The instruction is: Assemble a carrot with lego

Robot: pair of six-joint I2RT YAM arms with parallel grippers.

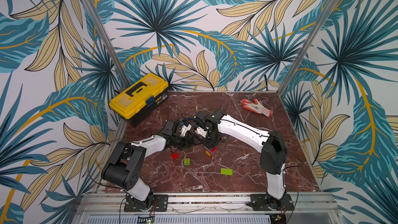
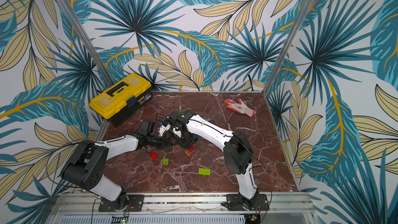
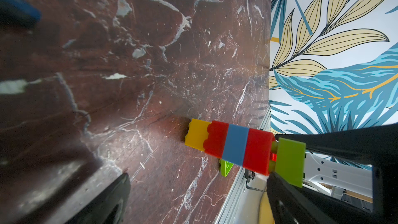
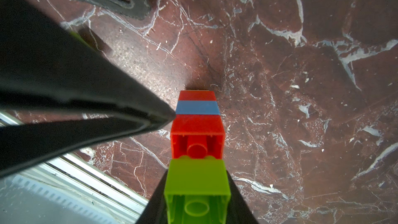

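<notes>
My right gripper is shut on a green brick (image 4: 197,178), its fingers on either side. In line with this brick runs a column of a red brick, a blue brick, another red brick and, in the left wrist view, a yellow brick (image 3: 197,133) at the far end. Green studs show in a narrow gap between the green brick (image 3: 290,161) and the nearest red one. Open and empty, my left gripper has one finger near the column. A loose red brick (image 1: 174,156) lies on the table.
On the table's front half lie a small green brick (image 1: 187,161) and a longer green brick (image 1: 226,171). A yellow toolbox (image 1: 140,95) stands back left, a glove (image 1: 257,107) back right. The two grippers are very close together.
</notes>
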